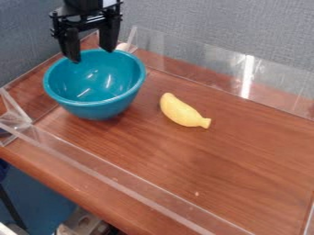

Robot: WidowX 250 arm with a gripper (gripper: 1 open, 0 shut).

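A black gripper (91, 40) hangs at the top left, its fingers open, just over the back rim of a blue bowl (92, 90) on the wooden table. A yellow banana (183, 111) lies to the right of the bowl. A small pale object (125, 47) sits behind the bowl at the back, partly hidden and too small to name.
Clear plastic walls (245, 76) edge the table at the back, left and front. The wooden surface (208, 174) to the right and front of the bowl is free apart from the banana.
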